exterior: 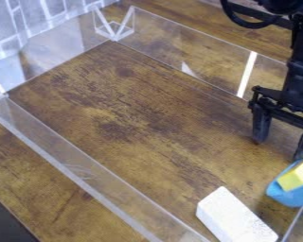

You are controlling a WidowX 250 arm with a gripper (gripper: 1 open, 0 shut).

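Note:
My black gripper (280, 128) hangs low at the right edge, its fingers spread apart above the wooden floor, with nothing visible between them. Just below it, at the lower right edge, sits a blue bowl-like object (288, 195) with a yellow piece (297, 175) on it, partly cut off by the frame. A white block (235, 220) lies at the bottom, left of the blue object.
Clear plastic walls (79, 168) border the wooden work area (129, 123) on the left and back. The middle and left of the area are bare. A pale cloth (27, 28) stands at the back left.

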